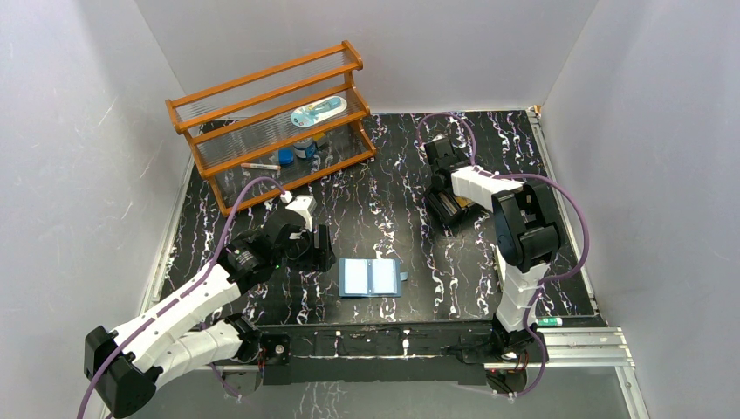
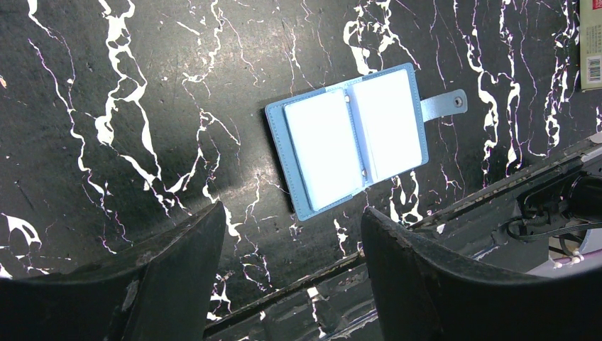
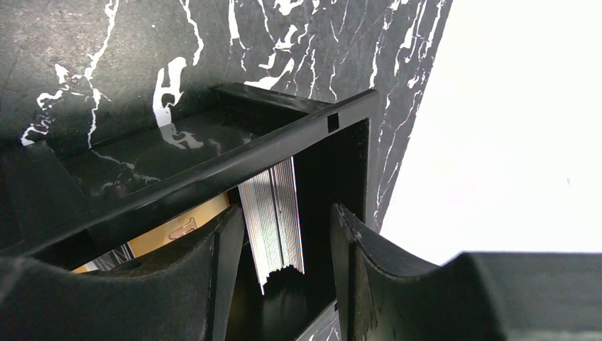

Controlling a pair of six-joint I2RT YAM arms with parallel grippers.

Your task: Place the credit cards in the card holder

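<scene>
A light-blue card holder [image 1: 356,277] lies open on the dark marble table, its white pockets facing up, also in the left wrist view [image 2: 324,153]. My left gripper hangs open beside it, nothing between its fingers. A black box [image 3: 334,177] at the back right holds cards, among them a striped white-edged stack [image 3: 270,227] and a yellow card [image 3: 167,231]. My right gripper is inside the box with fingers apart, one either side of the striped stack; whether they touch it I cannot tell.
A wooden rack [image 1: 270,87] with small items stands at the back left. The table between rack, box and card holder is clear. Grey walls bound the back and sides.
</scene>
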